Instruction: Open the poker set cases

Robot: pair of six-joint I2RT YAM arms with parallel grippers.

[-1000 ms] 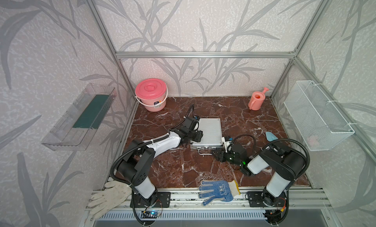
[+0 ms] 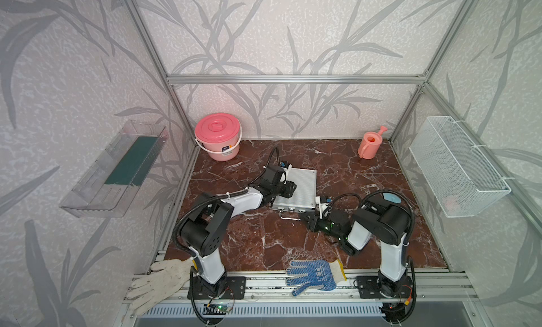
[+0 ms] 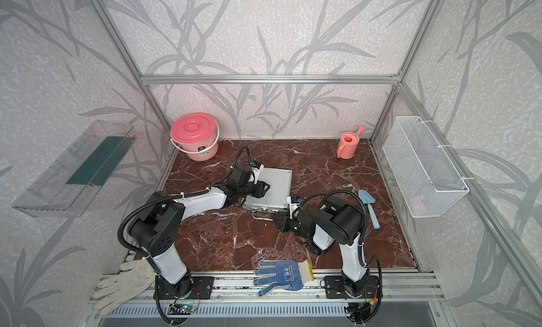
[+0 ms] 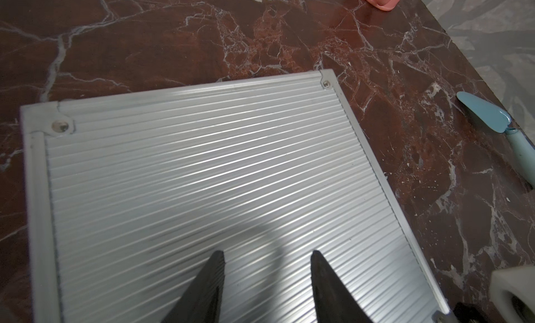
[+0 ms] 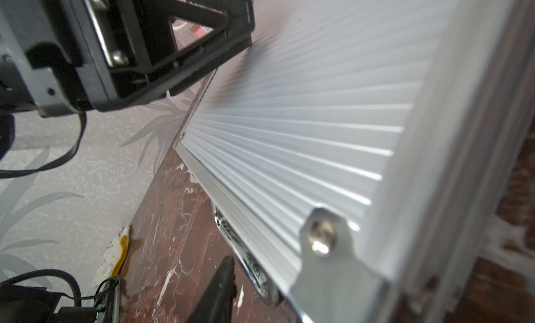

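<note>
A silver ribbed poker case (image 2: 305, 183) lies closed on the table, its handle (image 2: 290, 218) toward the front. My left gripper (image 2: 290, 190) is over the left part of the lid. In the left wrist view its fingers (image 4: 207, 292) stand apart, with only lid visible between them; whether they grip anything cannot be told. At the front right corner is my right gripper (image 2: 308, 219). In the right wrist view one of its fingers (image 5: 220, 295) shows beside the case's handle; the other is hidden.
A pink lidded bucket (image 2: 218, 136) stands back left and a pink watering can (image 2: 370, 145) back right. A blue trowel (image 3: 369, 205) lies at the right. Gloves (image 2: 316, 275) lie along the front rail. Table behind the case is clear.
The case has slid slightly left and away from the front edge. My right gripper has shifted a little left with it, my left gripper has moved back and to the right, and the right arm's elbow has swung left.
</note>
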